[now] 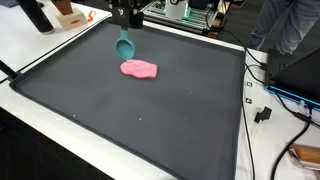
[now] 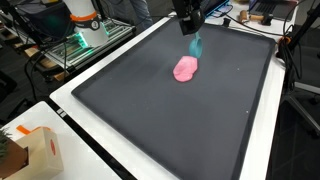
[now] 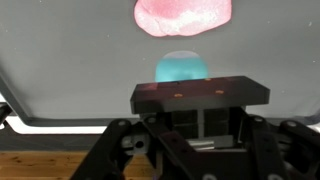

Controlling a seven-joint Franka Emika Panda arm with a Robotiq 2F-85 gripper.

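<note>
A teal spoon-like utensil [image 1: 124,49] hangs bowl-down from my gripper [image 1: 125,24], which is shut on its upper part. In exterior view 2 the teal bowl [image 2: 196,47] hangs below the dark gripper [image 2: 189,24]. Just in front of it in exterior view 1, a pink lumpy object [image 1: 139,69] lies on the dark grey tray [image 1: 165,105]. The wrist view shows part of the teal bowl [image 3: 180,69] beyond the dark fingers [image 3: 200,95], with the pink object [image 3: 182,15] at the top edge. The grip point itself is hidden.
Most of the tray surface is bare, bounded by its raised rim [image 2: 232,165]. Dark equipment with cables [image 1: 290,80] stands at the right of exterior view 1. An orange and white item [image 1: 70,15] sits beyond the tray's far left corner.
</note>
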